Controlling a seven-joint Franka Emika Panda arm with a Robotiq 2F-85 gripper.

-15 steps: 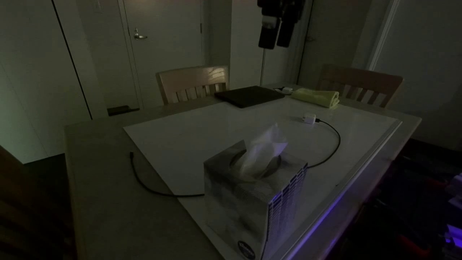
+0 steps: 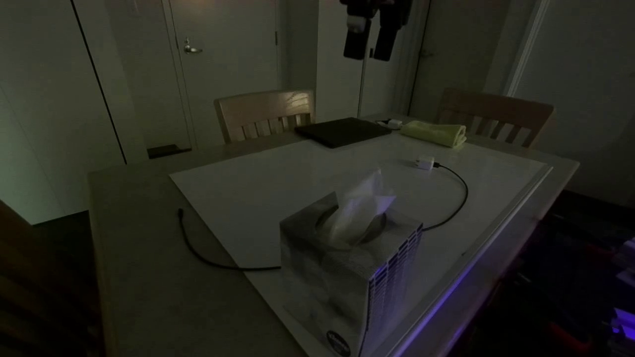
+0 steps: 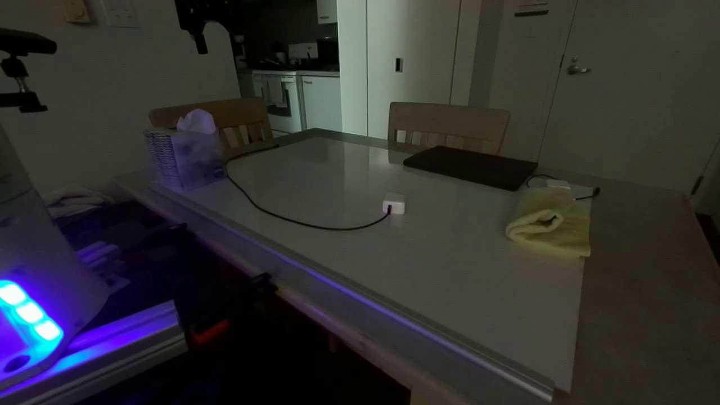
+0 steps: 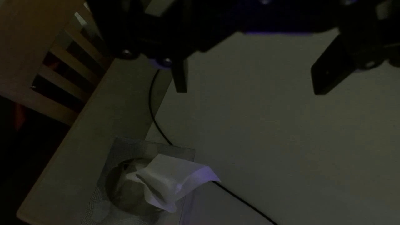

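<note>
High above the table, my gripper (image 2: 368,58) stands open, its two dark fingers apart. In the wrist view the gap of the gripper is empty, with the bare white board below it. A patterned tissue box (image 2: 324,267) stands on the board's near corner, a white tissue (image 2: 357,208) sticking up from its oval opening. From above, the tissue (image 4: 174,178) leans out over the box's edge, well away from the fingers. A black cable (image 3: 297,221) runs past the box to a white charger plug (image 3: 394,203) on the board.
A dark flat laptop-like slab (image 3: 470,166) lies at the board's far edge, near a folded yellow cloth (image 3: 550,223) and another small white plug (image 2: 393,124). Wooden chairs (image 2: 266,113) surround the table. The middle of the white board (image 3: 432,270) is mostly clear. The room is dim.
My gripper has shifted left and slightly up in exterior view 1, and the gap between its fingers looks wider there. The table objects have not moved.
</note>
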